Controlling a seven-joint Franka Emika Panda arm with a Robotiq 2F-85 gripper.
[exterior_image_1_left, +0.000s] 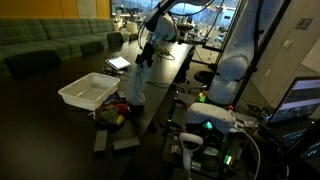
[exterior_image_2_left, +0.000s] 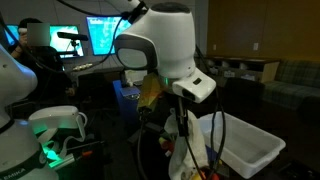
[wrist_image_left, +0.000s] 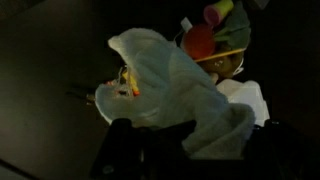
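Observation:
A pale, whitish-blue cloth hangs down from my gripper, above the dark table and just right of the white bin. In the wrist view the cloth spreads out from the gripper, whose dark fingers are shut on a bunched part of it. Exterior view 2 shows the cloth draped below the robot's wrist housing, which hides most of the fingers. Beneath the cloth lies a cluster of small coloured objects, among them a red round one.
An empty-looking white bin stands left of the cloth; its rim shows in exterior view 2. Dark flat blocks lie nearer the front. A tablet-like panel sits farther back. The table's left side is clear.

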